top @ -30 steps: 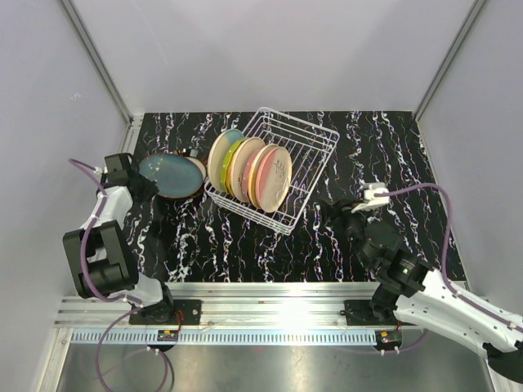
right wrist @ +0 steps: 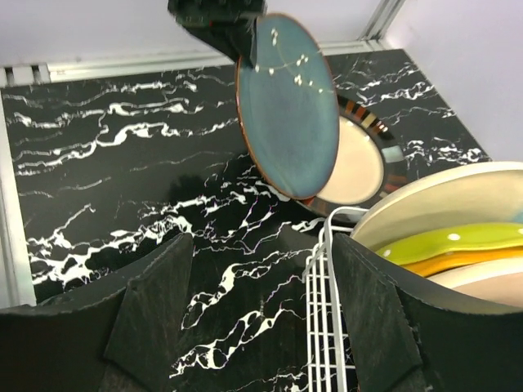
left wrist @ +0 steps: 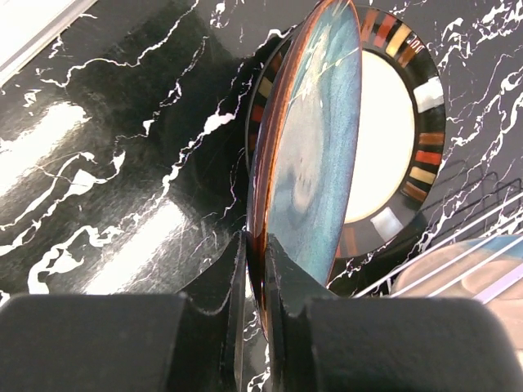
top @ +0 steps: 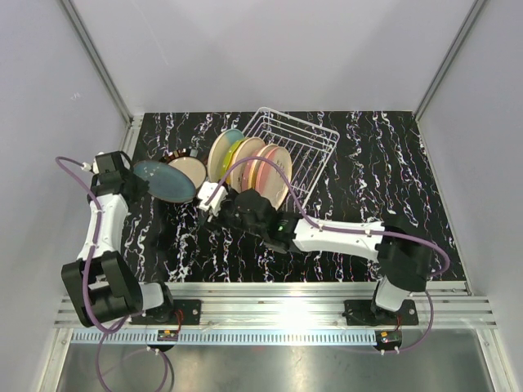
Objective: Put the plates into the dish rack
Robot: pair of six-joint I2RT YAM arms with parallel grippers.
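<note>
My left gripper is shut on the edge of a blue plate (left wrist: 306, 155), held tilted on its side above a cream plate (left wrist: 377, 139) with a patterned rim, which lies at the left of the counter. My right gripper (top: 211, 214) has its fingers apart at the front left of the white rack (top: 306, 139), facing the held plate, with nothing seen between them. The rack holds several upright plates (top: 221, 151) in blue, cream, yellow and pink.
The dark marble counter (top: 376, 163) is clear to the right of the rack and in front of the left plates. Pale walls stand at the sides and back.
My right arm has swept left from the right side to the rack's front left. The left gripper has shifted slightly with the blue plate, showing more of the cream plate.
</note>
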